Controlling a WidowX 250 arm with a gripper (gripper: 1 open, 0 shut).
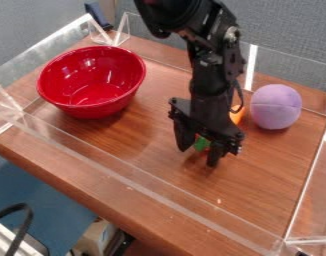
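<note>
The black robot gripper (206, 144) is low over the wooden tabletop at the centre right, its fingers down near the surface. A small green object (202, 142) sits between or just behind the fingers, partly hidden by them; whether they are closed on it I cannot tell. An orange item (238, 114) shows behind the gripper, mostly hidden by it.
A red bowl (91, 82) stands at the back left, and a purple ball (275, 106) at the right. Clear low walls border the wooden table (112, 165). Its front and left middle are bare.
</note>
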